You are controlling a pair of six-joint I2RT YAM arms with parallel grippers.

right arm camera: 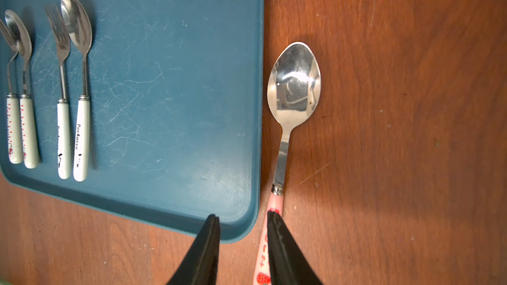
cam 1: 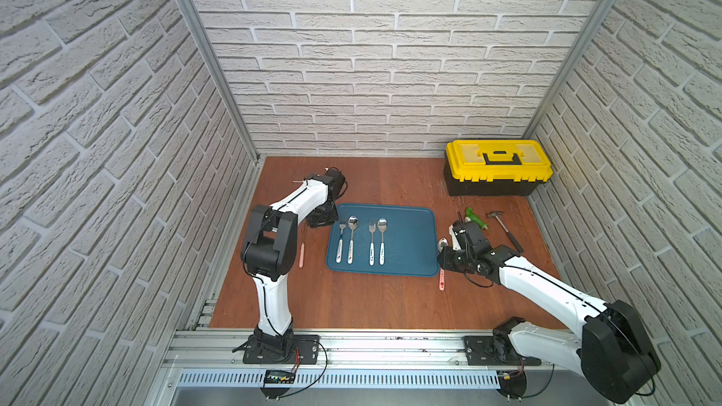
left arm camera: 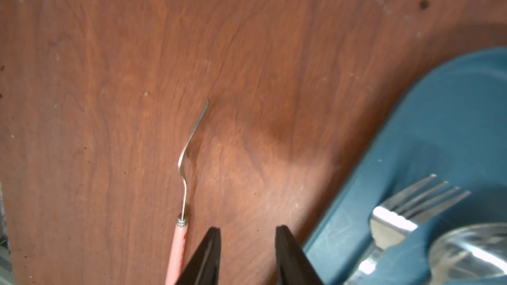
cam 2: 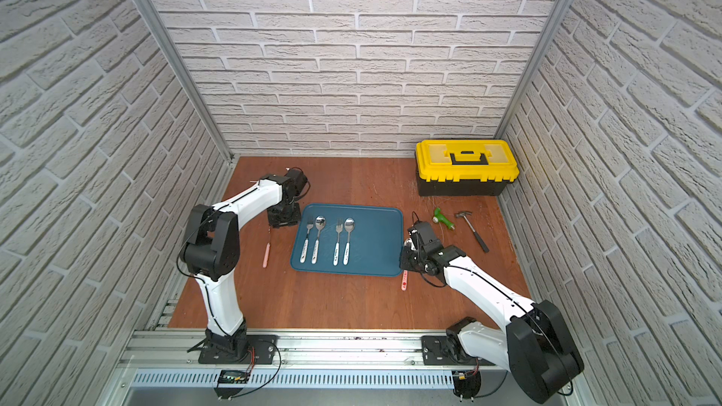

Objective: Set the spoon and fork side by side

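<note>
A pink-handled fork (left arm camera: 181, 166), tipped on its edge, lies on the wood left of the blue tray (cam 1: 410, 248). My left gripper hovers between that fork and the tray's left edge, its fingers parted and empty. Along the tray's right edge, outside it, rests a pink-handled spoon (right arm camera: 293, 87), bowl facing up. Above the spoon's handle and the tray corner is my right gripper, also open with nothing held. Its right finger covers part of the spoon's handle in the right wrist view.
Two fork-and-spoon pairs with white handles lie in the tray's left half; its right half is bare. A yellow-lidded toolbox (cam 1: 498, 169), a hammer (cam 1: 505, 231) and a green tool (cam 1: 475, 217) occupy the right side.
</note>
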